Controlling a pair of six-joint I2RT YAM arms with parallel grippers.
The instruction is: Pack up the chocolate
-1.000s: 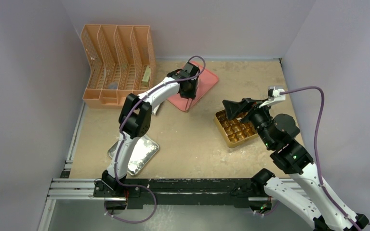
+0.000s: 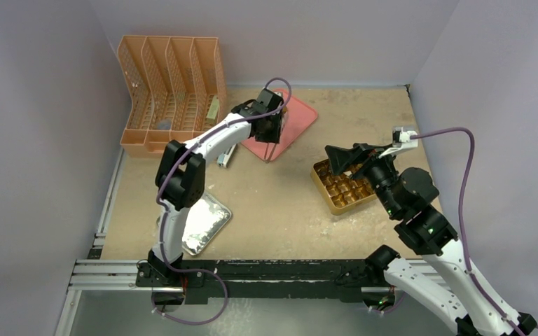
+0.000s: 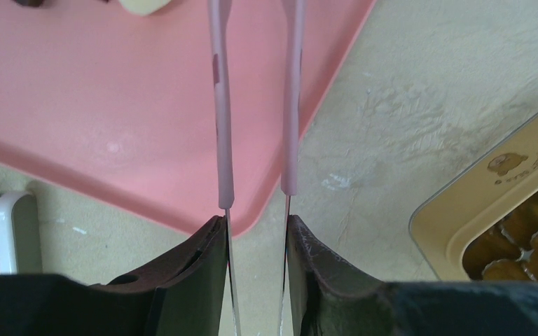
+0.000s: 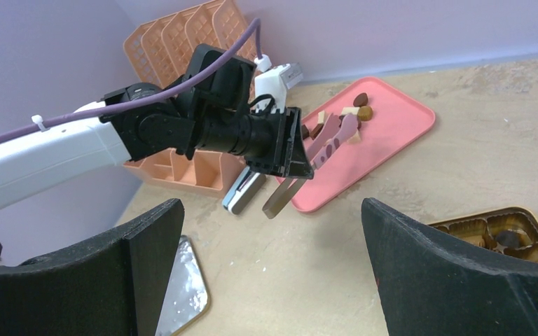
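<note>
My left gripper is shut on a pair of tongs (image 3: 224,133) with pink arms, which stand a little apart over the pink tray (image 2: 298,126). Their tips lie outside the left wrist view. In the right wrist view several chocolates, among them a dark one (image 4: 361,99) and a golden-brown one (image 4: 366,113), sit at the tray's far end near the tongs. The gold box (image 2: 342,208) has compartments, and a dark chocolate (image 4: 508,239) shows in one. Above the box, my right gripper is open and empty.
An orange divided rack (image 2: 169,91) stands at the back left. A silver lid or tray (image 2: 207,222) lies at the front left, partly behind the left arm. Beside the pink tray is a white-and-grey object (image 2: 226,157). The table's middle is clear.
Over the last second the left arm has shifted slightly left across the pink tray, with the tongs. The right arm has barely moved.
</note>
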